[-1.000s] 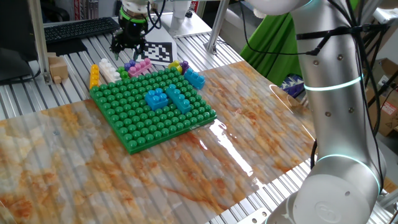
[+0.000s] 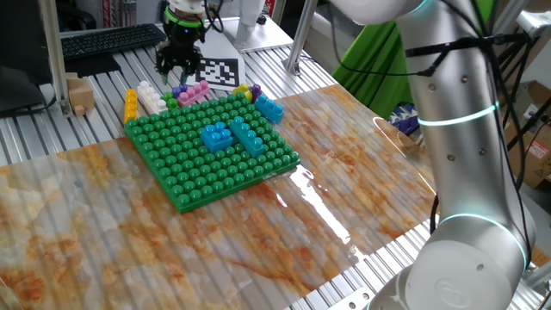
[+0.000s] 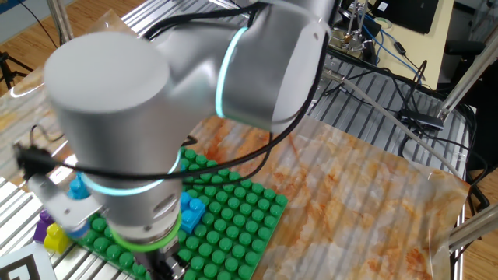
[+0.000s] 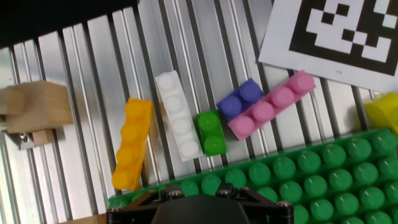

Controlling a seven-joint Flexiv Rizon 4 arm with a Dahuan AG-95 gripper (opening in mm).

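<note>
My gripper (image 2: 177,72) hangs beyond the far edge of the green baseplate (image 2: 182,196), above the loose bricks, apart from them. In the wrist view the gripper shows a gap between its fingertips and holds nothing. On the baseplate sit a square blue brick (image 2: 217,138) and a long blue brick (image 2: 247,136). Beyond its edge lie a yellow-orange brick (image 4: 132,144), a white brick (image 4: 178,116), a small green brick (image 4: 212,132), a purple brick (image 4: 240,99) and a pink brick (image 4: 272,104). The purple and pink bricks touch or nearly touch.
A marker sheet (image 4: 280,53) lies behind the bricks. A wooden block (image 4: 46,112) stands at the left. Another blue brick (image 2: 269,108) and a yellow brick (image 4: 384,112) lie by the baseplate's other side. The marbled sheet (image 2: 95,224) in front is clear.
My arm has shifted slightly, and the gripper has moved a little at the far side of the baseplate. The bricks and baseplate have not moved.
</note>
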